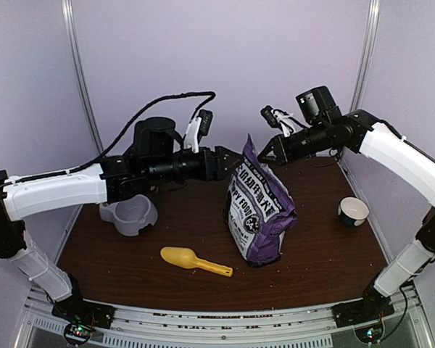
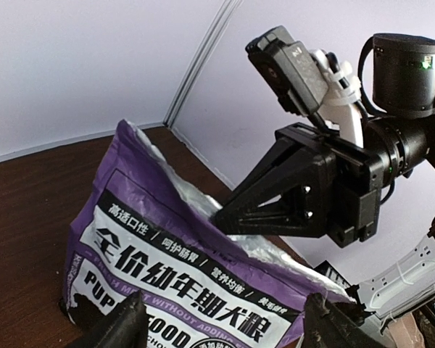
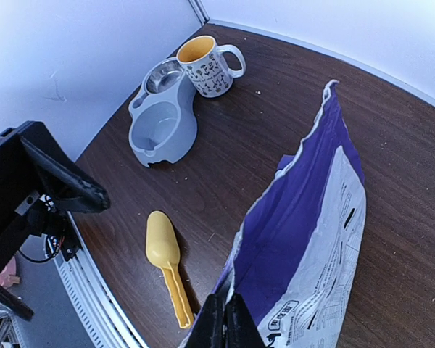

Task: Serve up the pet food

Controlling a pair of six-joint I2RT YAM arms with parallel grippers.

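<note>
A purple pet food bag (image 1: pixel 258 210) stands mid-table, its top edge raised. My right gripper (image 1: pixel 270 152) is shut on that top edge, seen close in the right wrist view at the bottom centre. My left gripper (image 1: pixel 230 163) is open just left of the bag's top, its fingers low in the left wrist view, facing the printed front. A yellow scoop (image 1: pixel 181 257) lies at the front left of the table. A grey double pet bowl (image 1: pixel 130 217) sits at the back left, partly behind the left arm.
A white mug (image 3: pixel 209 72) stands beside the grey bowl. A small dark-rimmed white cup (image 1: pixel 352 212) is at the right edge. The front right of the table is clear.
</note>
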